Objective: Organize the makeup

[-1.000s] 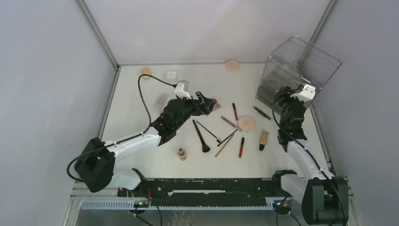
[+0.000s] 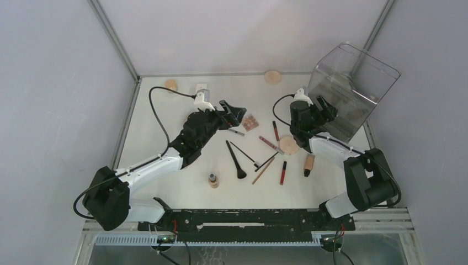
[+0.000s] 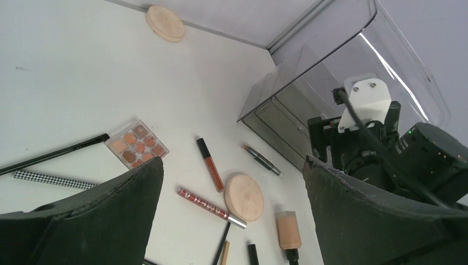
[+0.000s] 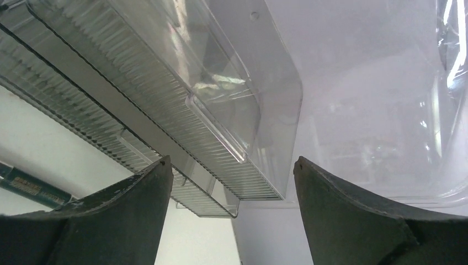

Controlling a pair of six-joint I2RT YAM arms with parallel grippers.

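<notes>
A clear acrylic organizer (image 2: 370, 83) with shelves stands at the back right. My right gripper (image 2: 325, 107) is over its near side; in the right wrist view its fingers (image 4: 359, 221) are apart, nothing seen between them. My left gripper (image 2: 232, 113) hangs open above the table centre. Below lie an eyeshadow palette (image 3: 138, 144), lip glosses (image 3: 209, 165), a round powder case (image 3: 244, 197), a foundation tube (image 2: 309, 163), brushes (image 2: 237, 165), thin pencils (image 2: 265, 170) and a bottle (image 2: 213, 181).
Two round items (image 2: 272, 77) and a small white item (image 2: 201, 87) sit along the back. The white table (image 2: 143, 127) has free room at left, behind centre and at front right. Walls surround it.
My right gripper has swung leftward and turned over the organizer, its arm bending. My left gripper has shifted slightly left.
</notes>
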